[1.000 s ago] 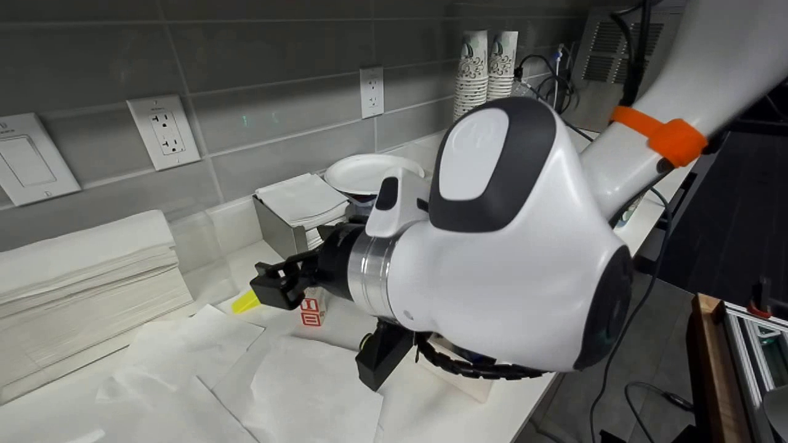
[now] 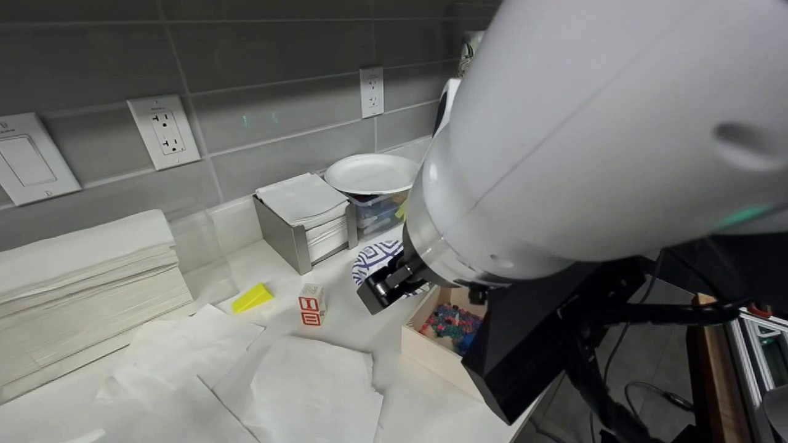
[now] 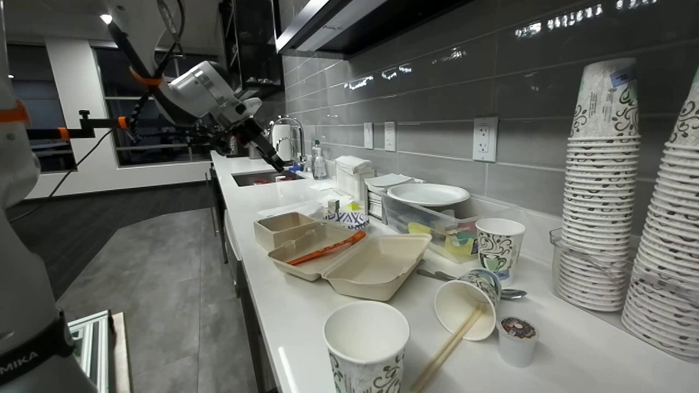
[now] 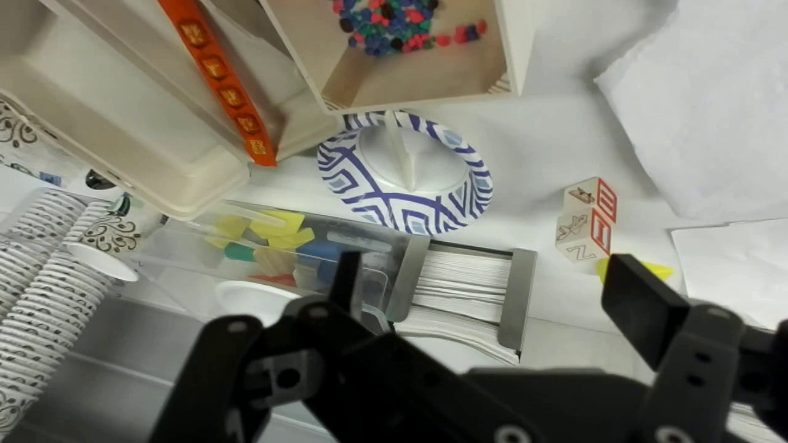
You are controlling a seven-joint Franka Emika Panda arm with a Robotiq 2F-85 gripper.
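My gripper stands open above the counter with nothing between its fingers. Below and beyond it in the wrist view lies a blue-and-white patterned paper bowl (image 4: 432, 210) with a thin pale piece standing in it. To the bowl's right sit two lettered wooden blocks (image 4: 587, 220), touching. A yellow wedge (image 4: 654, 270) is partly covered by the right finger. At the top, a wooden box (image 4: 414, 77) contains many small coloured pieces (image 4: 388, 26). Exterior view 1 shows one black finger (image 2: 377, 291) near the patterned bowl; the arm covers much of the scene.
A napkin holder (image 4: 521, 295) and a clear bin (image 4: 362, 229) stand along the wall. The takeout container (image 3: 377, 265) has an orange strip (image 3: 327, 248) across it. Paper cups (image 3: 599, 196) are stacked at the far end. Paper sheets (image 2: 317, 387) cover the counter's front.
In exterior view 1 my gripper has moved right, from over the yellow wedge and blocks toward the patterned bowl.
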